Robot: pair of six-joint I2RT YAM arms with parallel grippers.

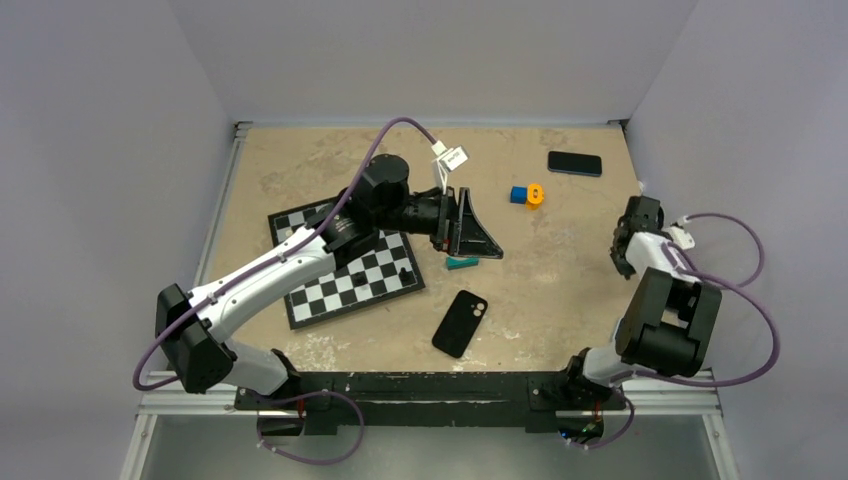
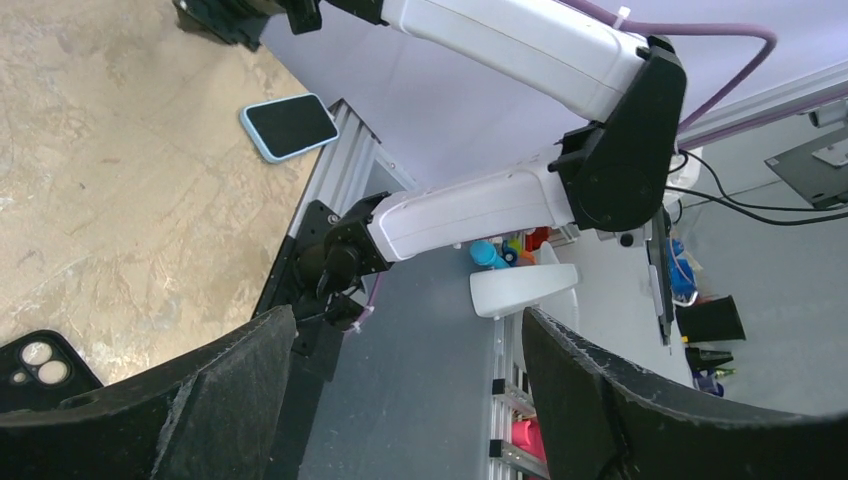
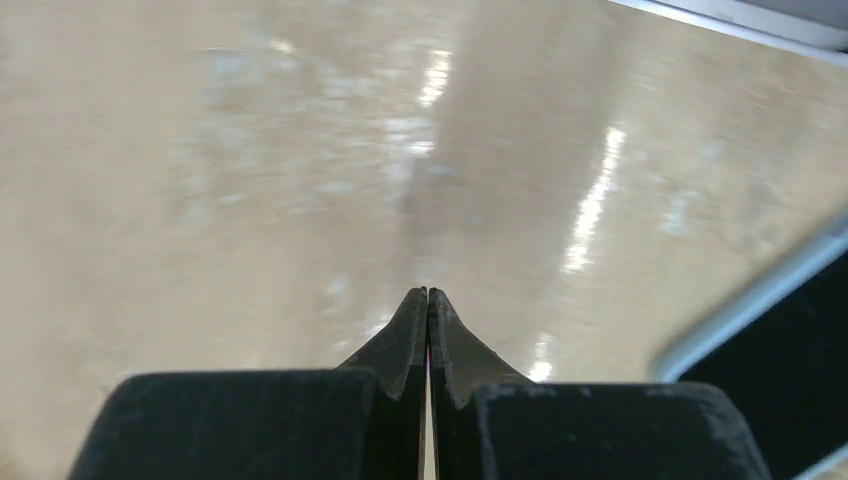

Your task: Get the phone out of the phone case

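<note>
A black phone case [image 1: 460, 323] lies flat near the front middle of the table, its camera holes facing up. Part of that case [image 2: 40, 385] also shows at lower left in the left wrist view. A dark-screened phone with a light blue edge [image 2: 290, 127] lies screen up near the front right corner. My left gripper [image 1: 473, 236] stands open and empty above the table, behind the case. At the right table edge, my right gripper is shut with nothing between its fingers. Right of it in the right wrist view lies the blue-edged dark phone [image 3: 790, 350].
Another dark phone [image 1: 575, 163] rests at the back right. A checkered board [image 1: 350, 300] occupies the left side beneath my left arm. A blue and yellow object [image 1: 528, 195] and a teal piece [image 1: 461, 263] lie near the middle. The right-middle table surface is bare.
</note>
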